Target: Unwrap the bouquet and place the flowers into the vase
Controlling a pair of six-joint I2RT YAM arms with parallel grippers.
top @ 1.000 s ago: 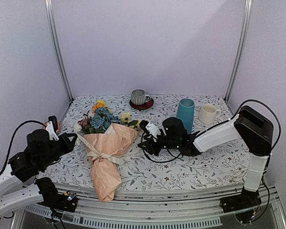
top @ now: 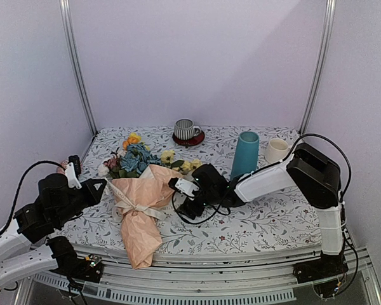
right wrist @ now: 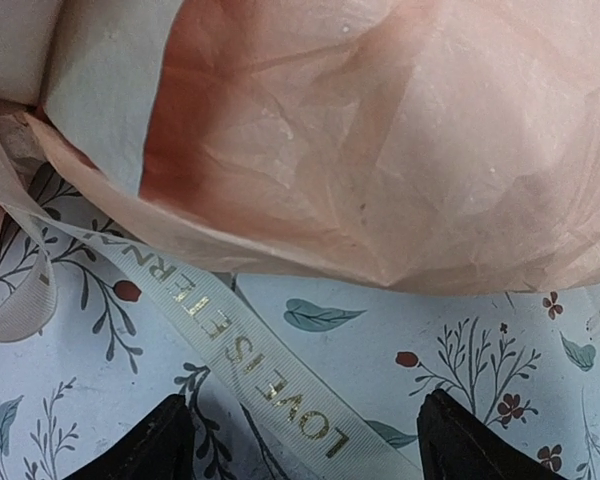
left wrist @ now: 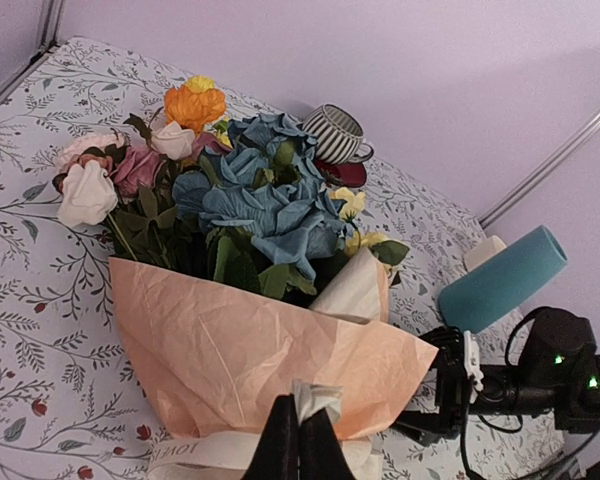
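The bouquet, with blue, orange, white and pink flowers point(left wrist: 270, 205) in peach wrapping paper point(top: 143, 190), lies on the table at left of centre. A pale ribbon point(top: 136, 208) is tied round the wrapping. My left gripper is shut at the bouquet's left side, with a ribbon end point(left wrist: 317, 397) between its fingertips. On the bouquet's right, my right gripper stands open. A printed ribbon tail point(right wrist: 245, 345) runs across the table between its fingers, apart from both. The teal vase point(top: 245, 154) stands upright behind the right arm.
A striped cup point(top: 185, 129) on a dark red saucer point(top: 189, 140) sits at the back, behind the flowers. The white mug point(top: 277, 150) is right of the vase. Patterned table point(top: 260, 232) lies bare at the front right.
My right gripper has moved left, away from the vase side and up to the bouquet's right edge. The left arm shifted very slightly; the bouquet and vase stay put.
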